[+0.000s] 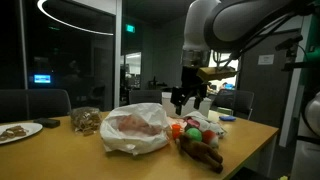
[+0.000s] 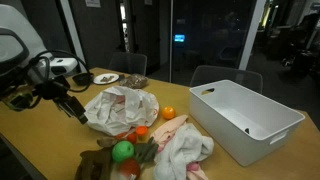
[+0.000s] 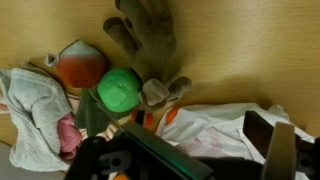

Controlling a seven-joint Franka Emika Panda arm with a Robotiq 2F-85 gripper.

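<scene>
My gripper hangs above the table, its fingers spread wide with nothing visible between them. Beneath it in the wrist view lies a crumpled white bag (image 3: 200, 122). A brown plush toy (image 3: 152, 42) rests on bare wood, beside a round green item (image 3: 119, 89) and a red item with a grey end (image 3: 81, 65). The pale cloth (image 3: 35, 110) lies at the left of that view. In the second exterior view, the arm is at the left, with the white bag (image 2: 117, 108) beyond it.
A large white bin (image 2: 238, 122) stands at the right, with an orange (image 2: 168, 112) on the table near it. Farther back are a plate of food (image 1: 18, 131) and a clear container (image 1: 86, 121). Chairs (image 2: 220, 75) line the far edge. Bare tabletop shows at the left.
</scene>
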